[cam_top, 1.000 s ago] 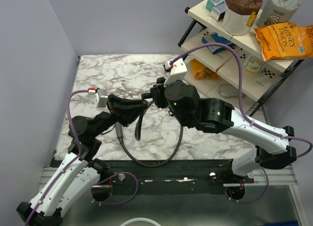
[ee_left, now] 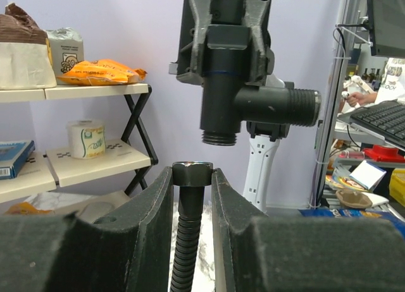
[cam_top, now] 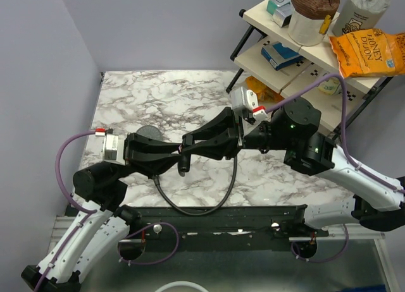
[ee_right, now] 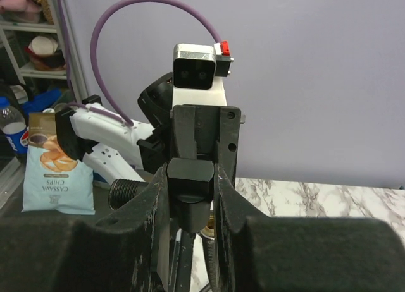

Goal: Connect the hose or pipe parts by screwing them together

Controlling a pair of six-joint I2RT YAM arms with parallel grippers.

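Note:
My left gripper is shut on the upright end of the ribbed black hose (ee_left: 186,248), its nut at the fingertips. Just above it, a black T fitting (ee_left: 231,105) with a threaded side branch (ee_left: 294,107) points a threaded port downward. My right gripper is shut on that fitting. From the top view the two grippers meet near the middle, fitting over hose end; in the left wrist view a small gap separates them. The hose (cam_top: 215,200) loops down over the marble table.
A white shelf unit (cam_top: 259,14) with packets, boxes and rolls fills the back right. Marble table (cam_top: 152,90) is clear at the back left. Grey walls border it at left and back.
The right gripper has swung round to face the left one, bringing the fitting over the hose end. The left gripper has turned slightly to point rightward.

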